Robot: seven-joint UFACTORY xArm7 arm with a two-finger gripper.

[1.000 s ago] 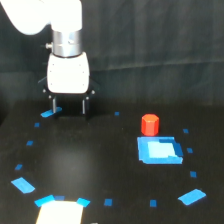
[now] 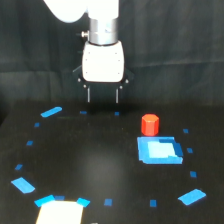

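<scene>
A red block (image 2: 150,124) with a hexagon-like outline is at the right of the dark table, right behind a blue tray (image 2: 143,156); I cannot tell whether the two touch. Inside the tray shows something white (image 2: 160,150). My gripper (image 2: 103,96) hangs above the back of the table, left of the block and higher in the picture. Its two thin fingers stand wide apart, with nothing visible between them.
At the front left edge a pale object (image 2: 60,212) is partly cut off by the frame. Flat blue strips and small blue squares mark the table. Its middle (image 2: 90,155) is clear.
My gripper has moved to the right and somewhat upward in the picture, from over the table's left back. Block, tray and pale object look unmoved.
</scene>
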